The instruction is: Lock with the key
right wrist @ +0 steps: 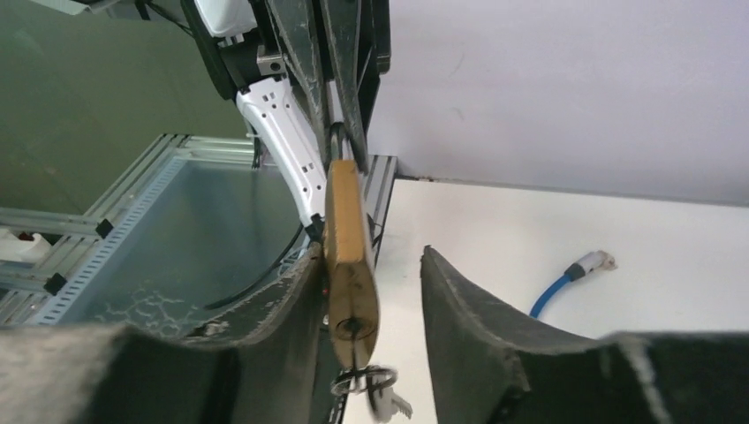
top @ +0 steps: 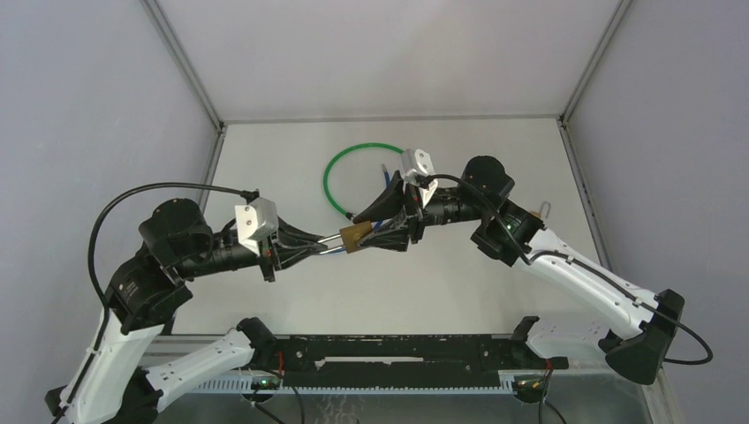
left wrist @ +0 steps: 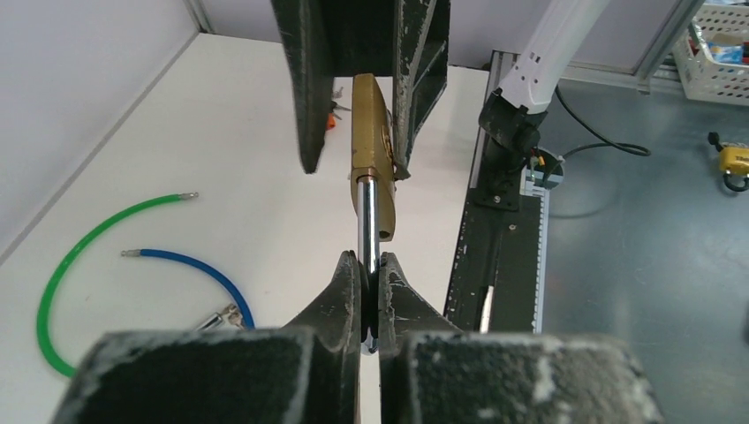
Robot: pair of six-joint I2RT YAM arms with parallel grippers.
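Note:
The brass padlock [top: 356, 236] is held up between my two arms. My left gripper is shut on its steel shackle [left wrist: 367, 216]. An empty hole shows in the body's near end in the left wrist view, so one shackle leg is out. My right gripper stands part open around the brass body [right wrist: 349, 252]. Its left finger [right wrist: 287, 309] lies against or very near the body, while a gap separates the other finger [right wrist: 459, 327]. A key ring [right wrist: 364, 380] with a key [right wrist: 389, 405] shows below the body's near end; I cannot tell whether any key is inserted.
On the white table lie a green hose [top: 329, 172] and a blue hose [left wrist: 199, 263] with metal ends. A second brass padlock [top: 536, 214] rests at the right edge. The table's front middle is clear.

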